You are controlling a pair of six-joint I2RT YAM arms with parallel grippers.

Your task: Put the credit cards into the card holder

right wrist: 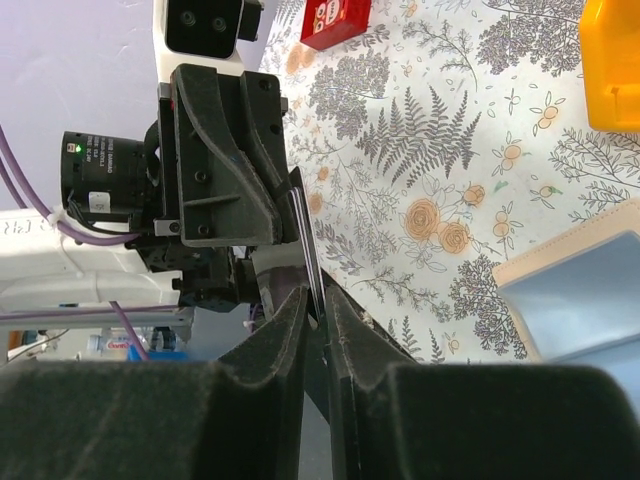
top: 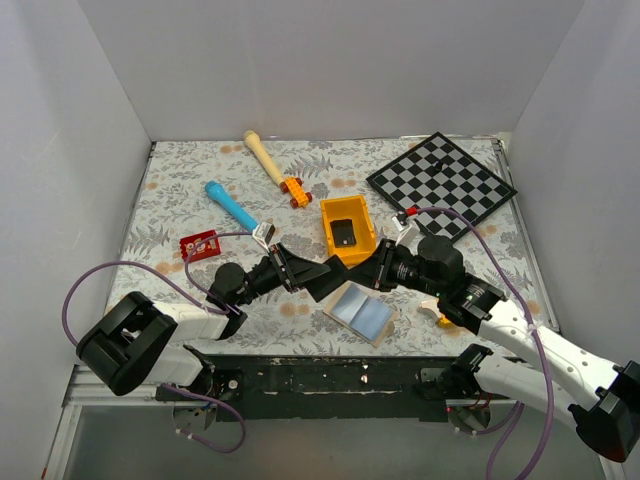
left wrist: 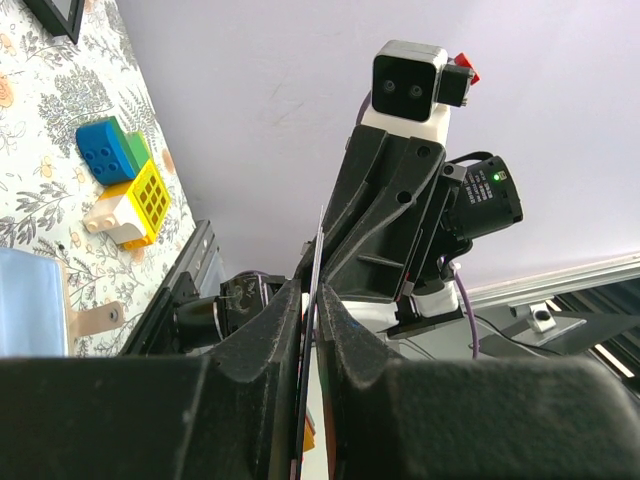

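Observation:
A thin black card holder [top: 325,279] hangs above the front of the table between the two grippers. My left gripper is shut on it; the left wrist view shows the holder edge-on, with a pale line along its upper edge. From the other side, my right gripper reaches the holder's end, its fingers close on either side of the thin edge. Whether they touch it cannot be told. Pale lines run along the holder [right wrist: 304,220] in the right wrist view. No separate card is clearly visible.
A yellow bin [top: 328,216] with a black item inside stands behind the grippers. A pale blue pad on a tan board [top: 388,327] lies below them. A red box [top: 200,246] sits left, a chessboard [top: 441,186] back right, and toy blocks [left wrist: 135,190] to the right.

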